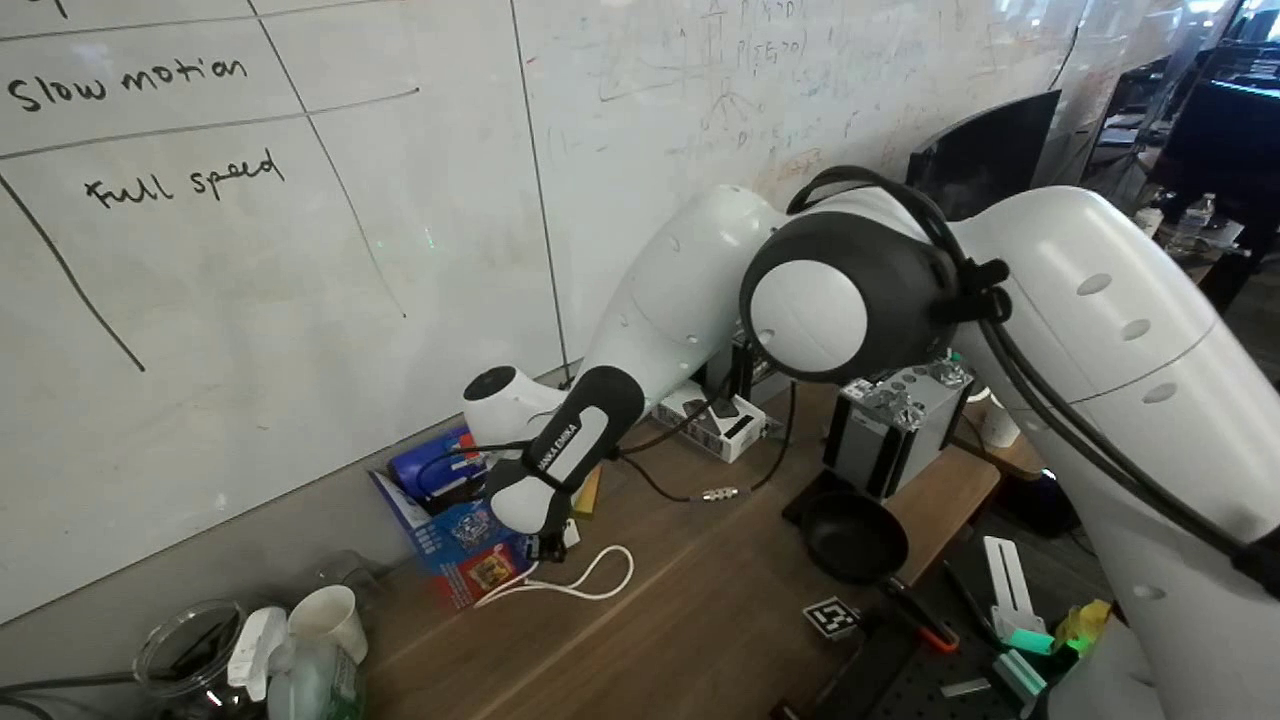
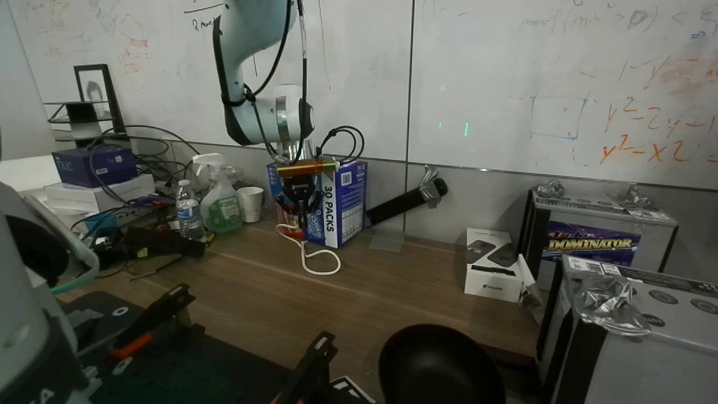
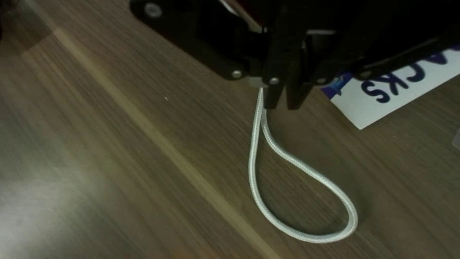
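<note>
A white cord [image 3: 317, 175] curves in a loop on the wooden table, and its strands draw together as they rise to my gripper. The fingers are nearly closed; by the left finger [image 3: 272, 98] the cord passes up out of sight, so the exact pinch point is hidden. In exterior view 2, the cord [image 2: 321, 272] meets the bottom of my gripper [image 2: 303, 232], with one stretch running left and the loop lying to the right. From exterior view 1, the gripper [image 1: 548, 546] stands just above the cord [image 1: 612, 588].
Close behind the gripper is a blue box [image 2: 350, 202] marked "30 PACKS". To its left stand a paper cup [image 2: 250, 204], a spray bottle [image 2: 222, 205] and a water bottle [image 2: 189, 212]. A black pan [image 2: 441, 367] sits at the front. Mid-table is clear.
</note>
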